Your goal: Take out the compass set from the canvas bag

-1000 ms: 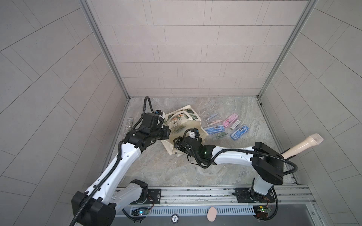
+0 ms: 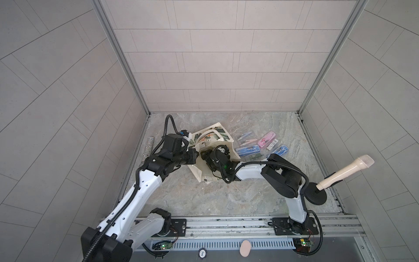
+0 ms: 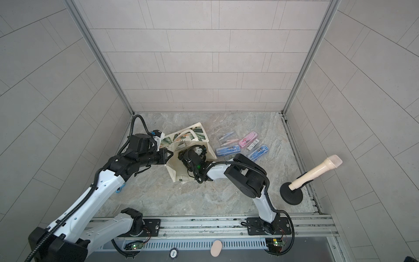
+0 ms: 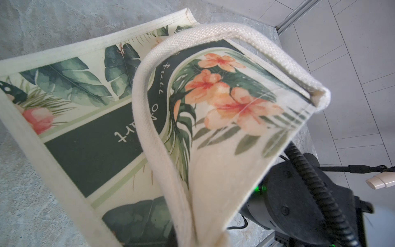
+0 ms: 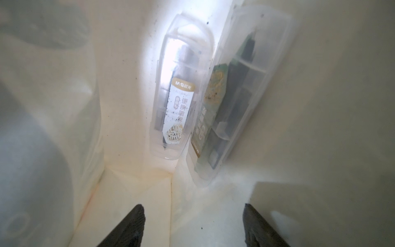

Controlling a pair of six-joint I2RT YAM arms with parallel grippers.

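The canvas bag lies open at mid-table. My left gripper is at its left side, shut on the bag's edge, though the fingertips are hidden in the left wrist view. My right gripper is down inside the bag, fingers apart, with nothing between them. Ahead of it in the right wrist view lie two clear plastic compass sets side by side, one with a white label, the other a longer case with a dark compass and green label.
Blue cases, a pink case and other clear cases lie right of the bag. A microphone-like stick on a black stand is at the far right. The table front is clear.
My right arm has swung toward the back and down, carrying its gripper deeper into the bag over the cases. The left arm has shifted very slightly; the bag is nearly unchanged.
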